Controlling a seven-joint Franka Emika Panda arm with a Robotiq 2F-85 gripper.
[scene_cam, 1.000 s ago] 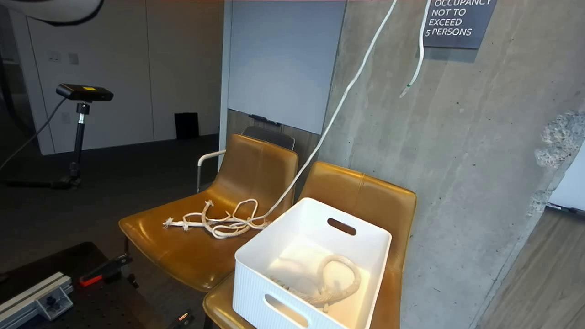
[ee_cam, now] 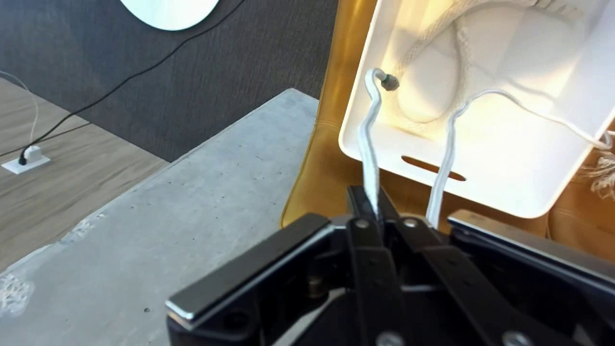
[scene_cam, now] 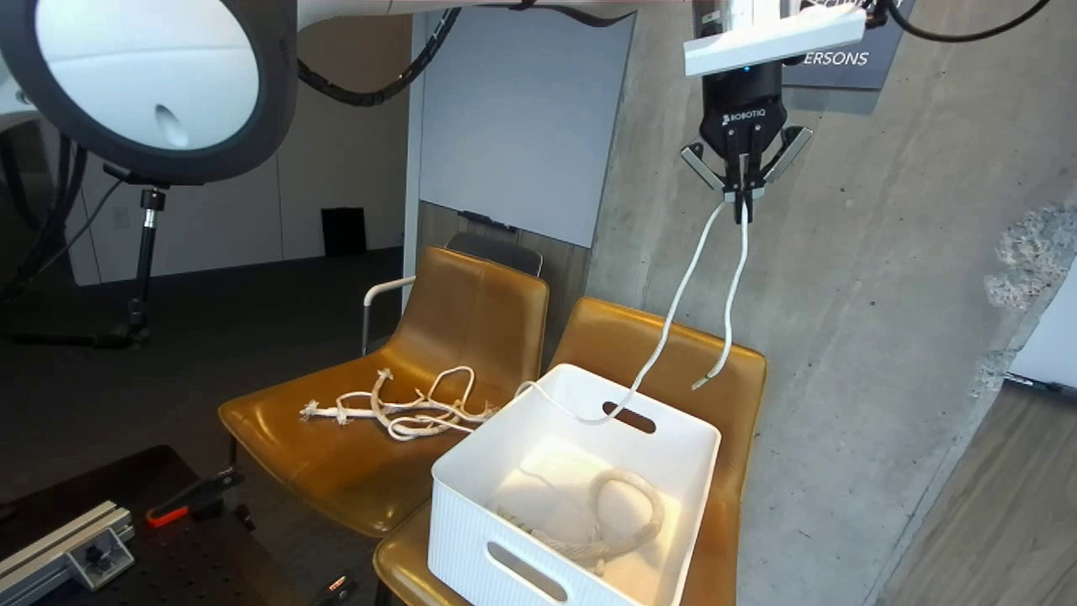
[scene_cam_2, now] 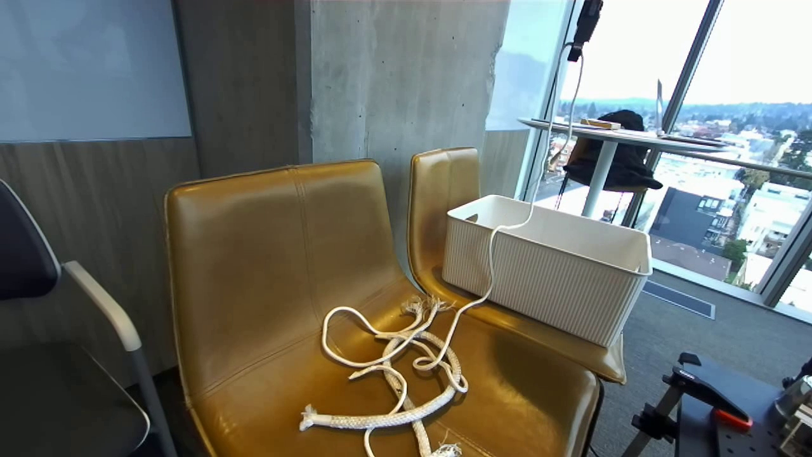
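Observation:
High over the white bin, my gripper is shut on a thin white rope. One strand runs down from the fingers, dips past the bin's rim and leads on to the left chair. A shorter free end with a green mark near its tip hangs loose. The white bin rests on the right chair, a thicker rope coiled inside it. On the left chair lies a loose pile of ropes with frayed ends, thick and thin tangled together.
Behind the bin stands the right tan chair's back, with a concrete wall beyond. The left chair adjoins it. A dark table holding tools is at the lower left.
The gripper, out of sight above earlier, has come down into view with the rope. The hanging strand now sags into the bin, and the free end dangles lower, near the right chair's back.

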